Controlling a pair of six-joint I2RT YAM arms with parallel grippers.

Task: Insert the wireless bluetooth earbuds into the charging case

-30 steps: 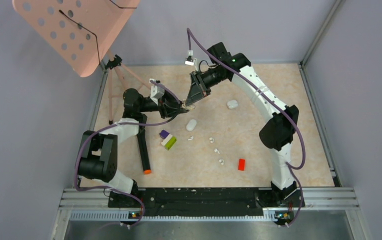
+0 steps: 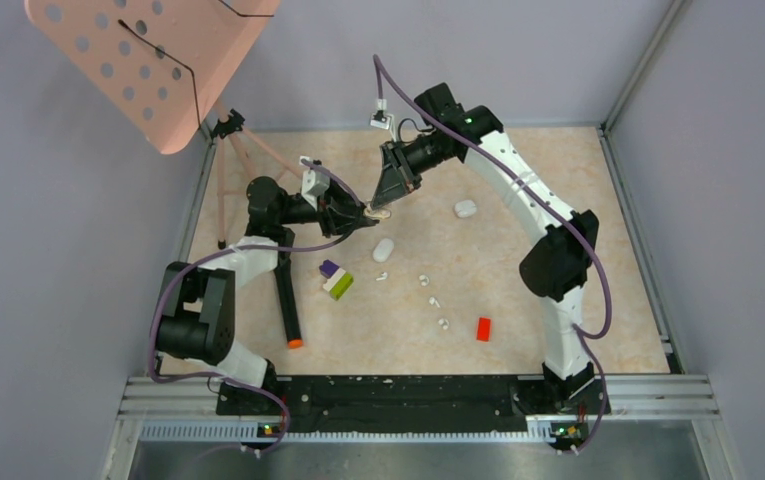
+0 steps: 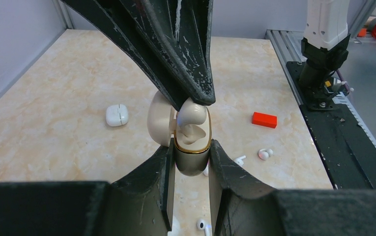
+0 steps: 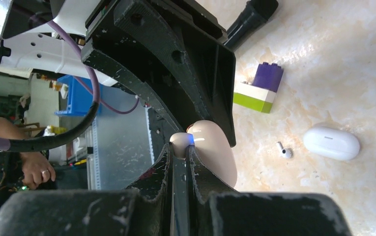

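A beige charging case [image 3: 190,162] with a gold rim stands open in my left gripper [image 2: 369,219], which is shut on it; its lid [image 3: 160,118] is raised. My right gripper is shut on a white earbud, held at the case's top, partly over the cavity in the left wrist view; how far it sits inside I cannot tell. A blue light shows beside it. Loose earbuds [image 2: 434,302] lie on the table, along with another white case [image 4: 331,142].
A brick stack [image 2: 338,280] and a dark microphone-like cylinder [image 2: 287,310] lie front left. A red block [image 2: 483,329] is front right, a white box [image 2: 465,208] back right. A pink stand [image 2: 158,60] occupies the back left. The right side of the table [image 2: 618,300] is otherwise clear.
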